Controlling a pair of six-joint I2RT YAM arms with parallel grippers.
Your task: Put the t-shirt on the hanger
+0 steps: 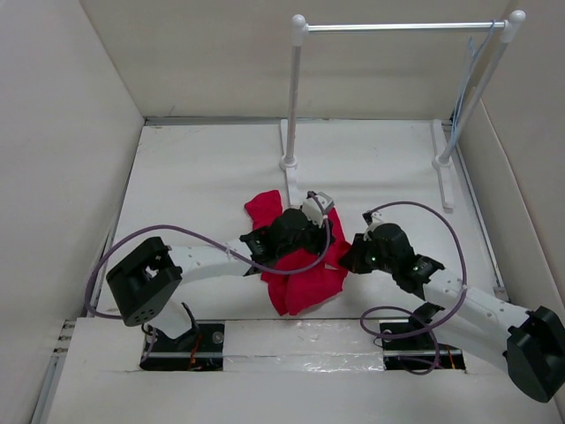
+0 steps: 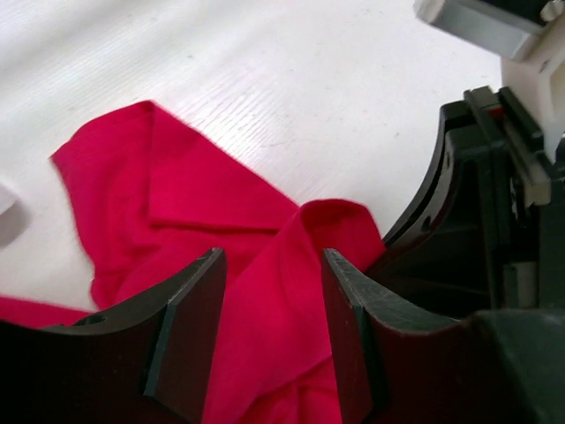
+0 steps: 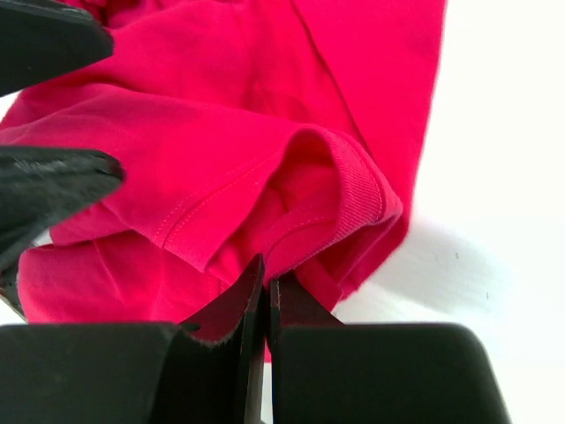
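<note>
The red t-shirt [image 1: 302, 284] lies crumpled on the white floor. My left gripper hangs open over it in the middle of the top view, with folds of red cloth below its fingers in the left wrist view. My right gripper is shut on a folded, hemmed edge of the t-shirt at the right of the pile. Part of the shirt is hidden under the left arm.
A white rack with a metal bar [image 1: 397, 26] stands at the back right, with light blue hangers [image 1: 461, 88] at its right end. Free floor lies left and right of the shirt. Walls close in both sides.
</note>
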